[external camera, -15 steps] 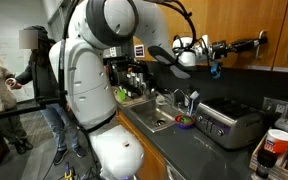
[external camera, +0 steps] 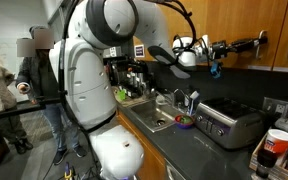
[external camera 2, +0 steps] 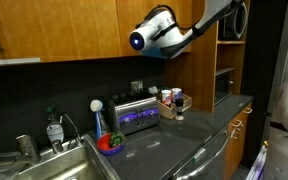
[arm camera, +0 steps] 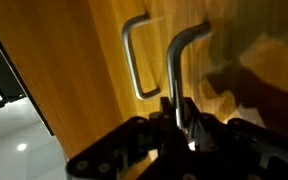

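Observation:
High on the wooden cabinet (external camera: 229,22), my gripper (external camera: 258,43) is at a metal bar handle. In the wrist view, this curved grey handle (arm camera: 177,65) runs down between the dark fingers, and the gripper is shut on it. A second bar handle (arm camera: 133,58) is beside it and apart from the fingers. The cabinet door fronts look closed in exterior view 1. In exterior view 2 the white and black arm (external camera 2: 174,42) reaches up in front of the cabinets; its fingers cannot be made out there.
Below the arm a four-slot toaster stands on the dark counter (external camera: 199,158). A box of cups and cans (external camera: 277,150) is at the right. The sink (external camera 2: 69,165) and a colourful bowl (external camera 2: 111,143) are to the left of the toaster in exterior view 2.

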